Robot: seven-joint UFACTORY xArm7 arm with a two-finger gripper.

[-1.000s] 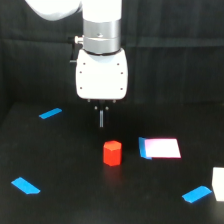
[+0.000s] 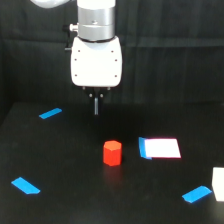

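A small red-orange block [image 2: 112, 153] rests on the black table in the middle of the camera view. Above and behind it hangs my gripper [image 2: 96, 104] under its white hand, pointing down and a little to the left of the block. Clear space separates the two. The dark fingers are too small against the black backdrop to show whether they are apart or together. No object is visible at their tips.
To the block's right lies a white sheet [image 2: 162, 148] with blue and red edges. Blue tape strips [image 2: 26, 186] mark the table at the left, back left and front right. A pale object [image 2: 218, 184] stands at the right edge. Bare table surrounds the block.
The arm and gripper have shifted slightly left and upward in the view, farther from the block. The block, sheet and tape look unmoved.
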